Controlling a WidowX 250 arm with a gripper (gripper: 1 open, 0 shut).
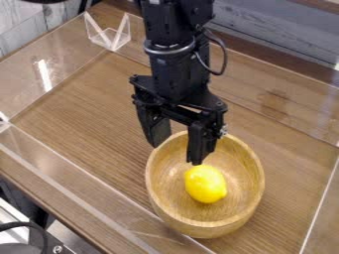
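Note:
A yellow oval object [205, 184], like a lemon, lies in a tan wooden bowl [176, 210] at the lower middle. My black gripper [176, 142] hangs over the bowl's back rim, above and behind the yellow object and apart from it. Its fingers are spread open, with nothing seen between them.
The wooden tabletop [73, 129] is mostly clear to the left and right. A clear plastic V-shaped holder [109, 30] stands at the back left. Dark cabling shows at the lower left edge.

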